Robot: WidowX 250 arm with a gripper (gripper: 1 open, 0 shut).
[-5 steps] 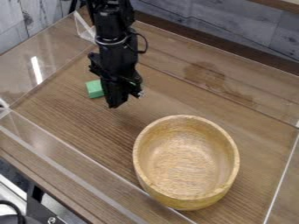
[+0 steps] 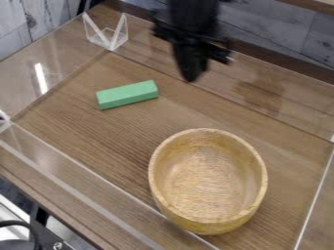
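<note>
The dark robot gripper [image 2: 196, 54] hangs at the top centre of the camera view, blurred, with its fingertips raised above the wooden table [image 2: 78, 156]. Its finger state is hard to make out; nothing held shows. A green block [image 2: 127, 95] lies flat to the left, below and left of the gripper and apart from it. A round tan bowl [image 2: 208, 214] sits at the lower right.
A clear plastic V-shaped stand is at the upper left, near the table's back. The right and lower-left parts of the table are otherwise clear. Dark cables show at the bottom-left corner.
The gripper has moved up and right, away from the green block, which is now fully in sight. The bowl has stayed where it was.
</note>
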